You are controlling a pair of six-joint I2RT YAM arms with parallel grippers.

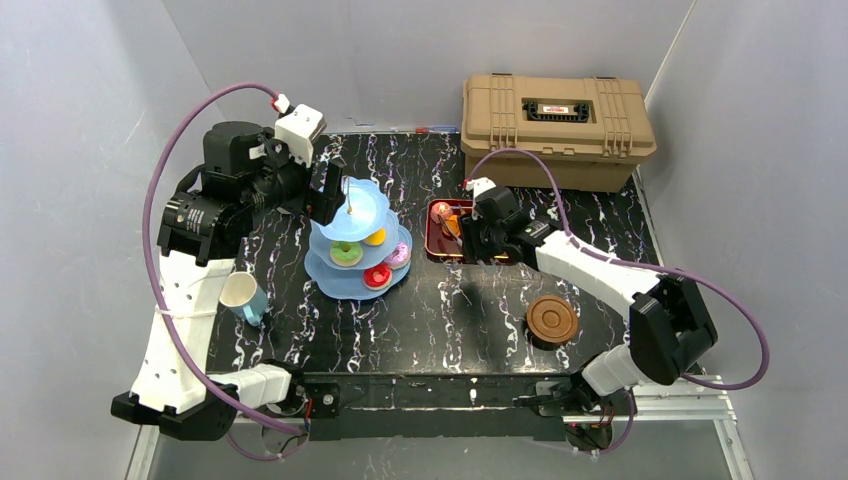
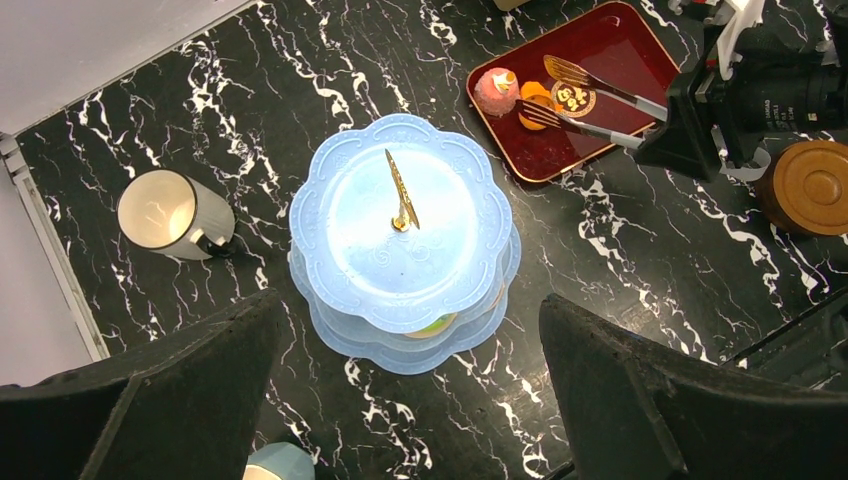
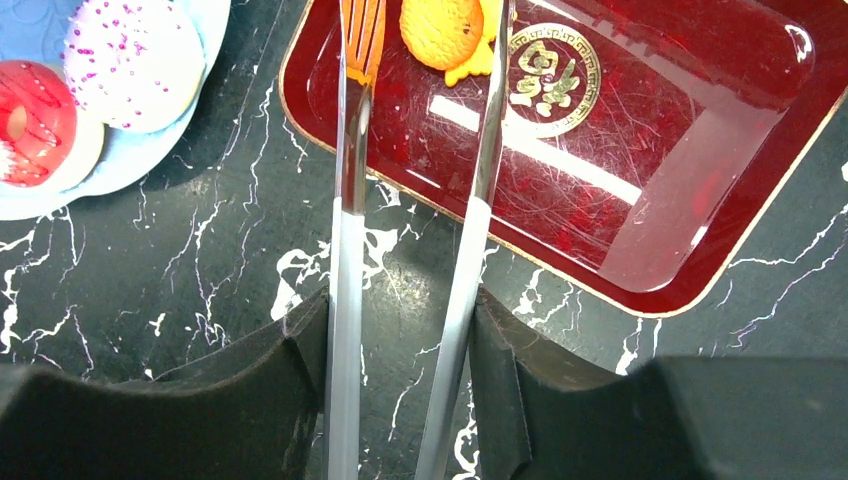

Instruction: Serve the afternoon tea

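Observation:
My right gripper is shut on serving tongs (image 3: 348, 250), whose two pale arms run between its fingers. Over the red tray (image 3: 700, 265), the fork end and the golden spoon end (image 2: 567, 70) stand spread apart. An orange piece (image 3: 442, 30) lies in the tray between them; beside it is a round pink cake (image 2: 497, 92). Open and empty, my left gripper (image 1: 326, 195) hangs at the light blue tiered stand (image 2: 340, 240). The stand bears a green donut (image 1: 346, 252), a red one (image 1: 377, 276), a pink-sprinkled one (image 1: 398, 256) and a yellow piece (image 1: 375, 237).
A white mug (image 2: 165, 212) stands left of the stand, with a light blue cup (image 1: 252, 310) nearer the front. A brown lidded pot (image 1: 552, 320) sits front right, and a tan case (image 1: 560, 120) fills the back right. The front middle of the marbled table is clear.

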